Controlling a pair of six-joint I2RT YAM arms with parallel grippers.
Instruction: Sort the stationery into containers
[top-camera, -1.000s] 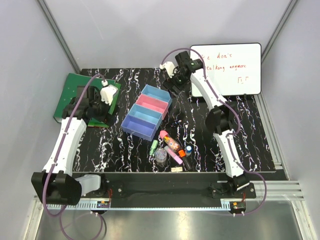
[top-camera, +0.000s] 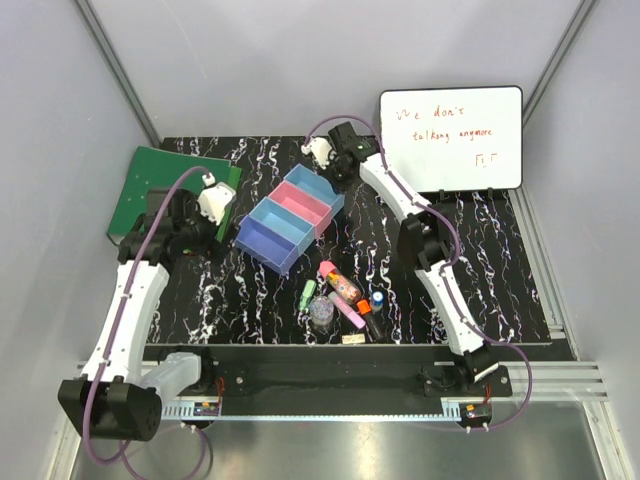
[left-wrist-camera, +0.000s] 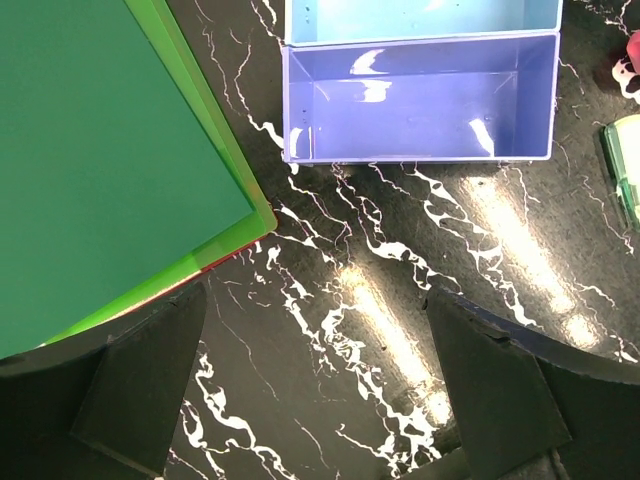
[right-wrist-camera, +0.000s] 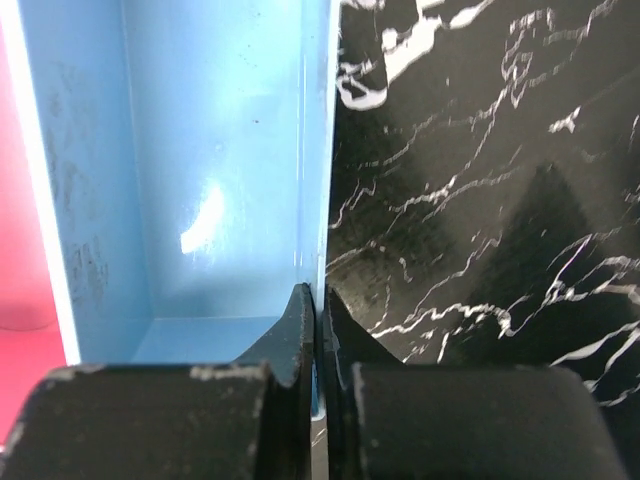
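A row of joined-looking bins lies slanted across the table: a blue bin (left-wrist-camera: 420, 100) at the near left, then a light blue bin (top-camera: 279, 221), a pink bin (top-camera: 302, 204) and another light blue bin (right-wrist-camera: 220, 170) at the far right. My right gripper is shut on the outer wall of that last bin, one finger on either side. My left gripper stands open above bare table left of the row, empty. Nearer the front lie a patterned pink-topped bottle (top-camera: 343, 285), a green item (top-camera: 307, 294), a pink stick (top-camera: 347, 310) and an orange-and-black marker (top-camera: 370, 320).
A clear round jar (top-camera: 321, 312), a small blue-topped item (top-camera: 376, 299) and a pale block (top-camera: 353, 339) sit near the front edge. A green board (left-wrist-camera: 100, 170) lies at the back left. A whiteboard (top-camera: 452, 140) leans at the back right. Table right of the bins is mostly free.
My right gripper has moved left onto the far bin's wall. The row of bins has turned, its near end swinging left. The left arm has shifted only slightly.
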